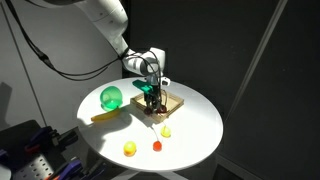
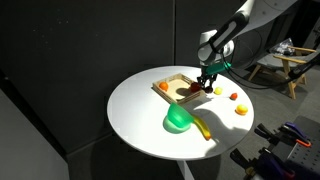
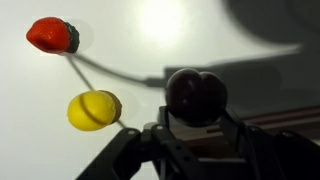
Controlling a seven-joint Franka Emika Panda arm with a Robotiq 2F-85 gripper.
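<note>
A dark, plum-like round fruit is held between the fingertips of my gripper, which is shut on it. In exterior view 1 my gripper is at the near left side of the shallow wooden box. From exterior view 2, the gripper appears by the box's right end. A red round item and an orange one lie in the box. How high the dark fruit is above the box rim cannot be told.
On the white table are a yellow lemon-like fruit, a strawberry, an orange-yellow fruit, a green bowl and a yellow banana-like item. The table's right side is free.
</note>
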